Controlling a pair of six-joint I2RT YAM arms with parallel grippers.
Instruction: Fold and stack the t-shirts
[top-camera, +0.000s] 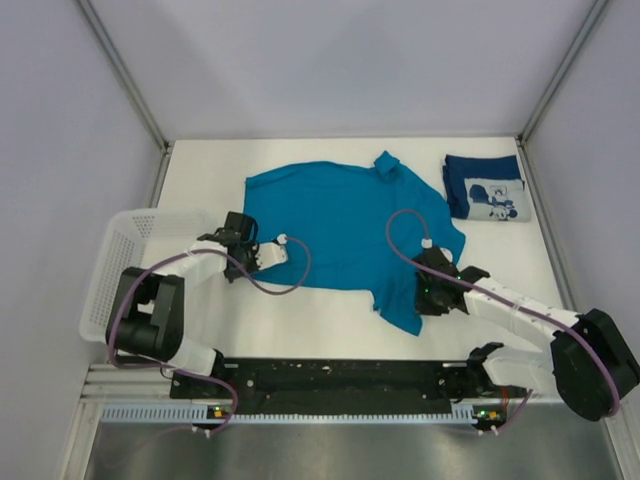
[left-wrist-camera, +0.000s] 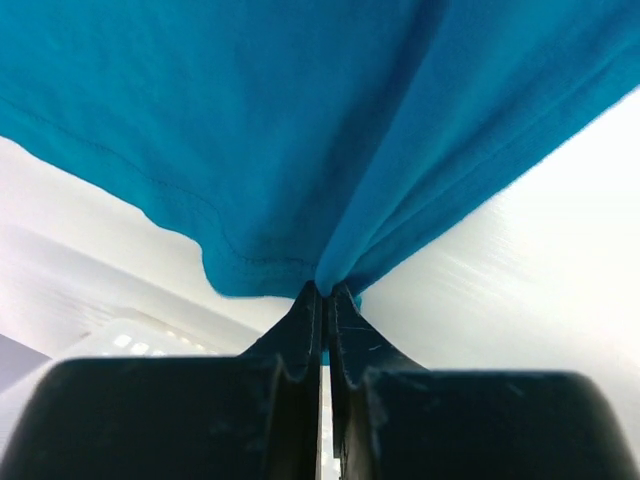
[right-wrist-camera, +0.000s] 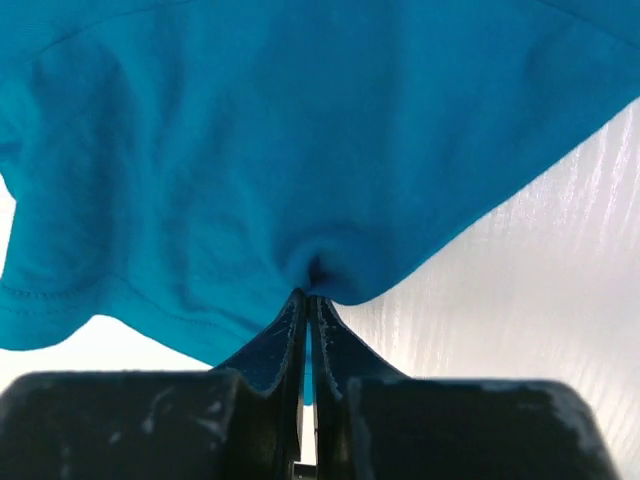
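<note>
A teal t-shirt (top-camera: 330, 210) lies spread on the white table. My left gripper is low at its front left edge, shut with a pinched fold of the teal cloth at its tips. My right gripper is down on the shirt's front right part near the lower sleeve, also shut, with the cloth bunched in a pucker at its fingertips.
A folded navy and grey shirt (top-camera: 485, 188) lies at the back right. A white plastic basket (top-camera: 105, 280) stands at the left. Bare table (top-camera: 300, 325) shows along the front.
</note>
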